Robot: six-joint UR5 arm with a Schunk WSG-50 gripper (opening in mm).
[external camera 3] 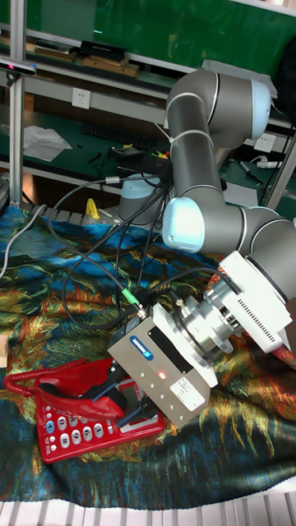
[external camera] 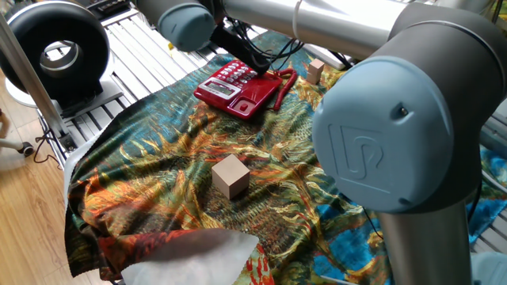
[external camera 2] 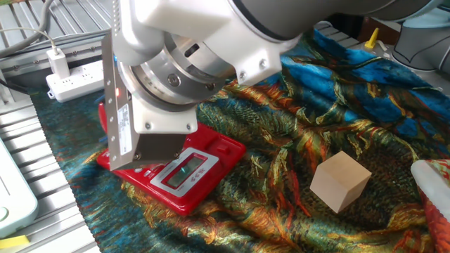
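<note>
A red desk phone [external camera: 238, 89] with a keypad and small display lies on the patterned cloth. My gripper [external camera 3: 125, 405] is low over it, its dark fingers reaching down among the phone's red parts. A red handset-like part [external camera 3: 79, 379] lies close to the fingers in the third exterior view; whether they grip it cannot be told. In the second exterior view the gripper's housing [external camera 2: 151, 140] covers much of the keypad, while the display [external camera 2: 185, 172] stays visible. The first exterior view shows only a dark part of the hand at the phone's far side.
A wooden cube [external camera: 230, 176] rests on the cloth, well clear of the phone. Another small wooden block [external camera: 314, 71] lies beyond the coiled red cord [external camera: 283, 89]. A white power strip [external camera 2: 76, 81] sits at the cloth's edge. Loose cables [external camera 3: 88, 272] hang by the arm.
</note>
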